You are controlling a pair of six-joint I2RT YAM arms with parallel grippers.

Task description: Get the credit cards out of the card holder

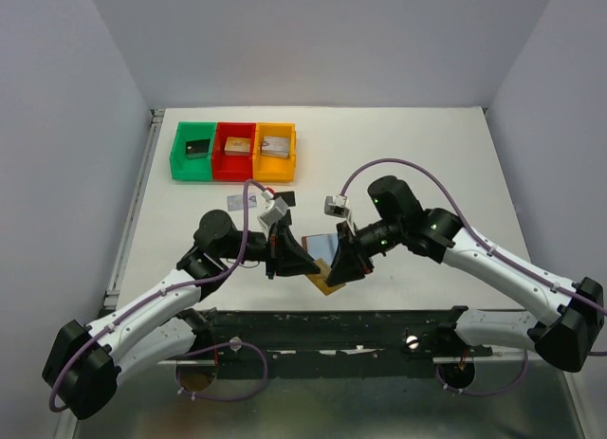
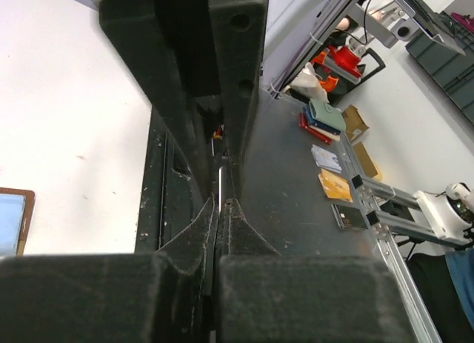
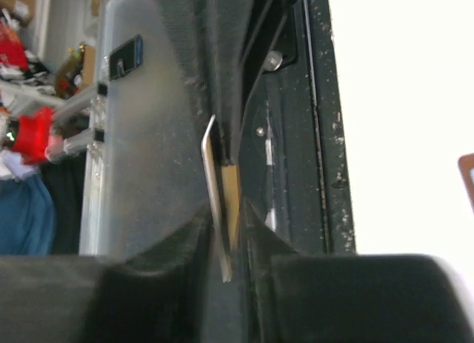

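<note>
A gold card (image 1: pixel 327 283) is held up between the two grippers, near the table's front edge. My left gripper is shut on it, and the card shows there as a thin upright edge. In the right wrist view my right gripper has its fingers parted around the card's other side, with a gap showing. That view is blurred. Behind the grippers lies the brown card holder (image 1: pixel 306 242) with a pale blue face, partly covered by the arms. The left wrist view catches its corner (image 2: pixel 28 202) at the left edge.
Green (image 1: pixel 177 159), red (image 1: pixel 221 166) and orange (image 1: pixel 289 170) bins stand at the back left, each with cards inside. A grey card (image 1: pixel 237 202) and a dark card (image 1: pixel 285 198) lie in front of them. The table's right rear is clear.
</note>
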